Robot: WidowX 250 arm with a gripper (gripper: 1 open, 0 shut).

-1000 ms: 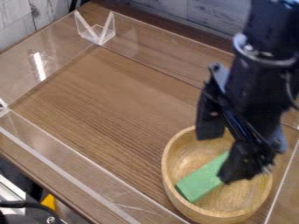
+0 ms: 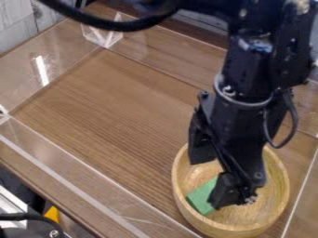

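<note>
My gripper (image 2: 211,163), black and open, reaches down from the top right into a round yellow bowl (image 2: 228,223) at the lower right. A green object (image 2: 202,195) lies in the bowl beneath the fingers, partly hidden by them. Whether a finger touches it is hard to tell.
The wooden work surface (image 2: 106,125) is clear across the middle and left. A clear plastic piece (image 2: 102,35) stands at the top left. Cables and a small yellow part show at the lower left edge, beyond the surface.
My gripper has moved down and slightly left into the bowl, covering more of the green object. The bowl stays about where it was.
</note>
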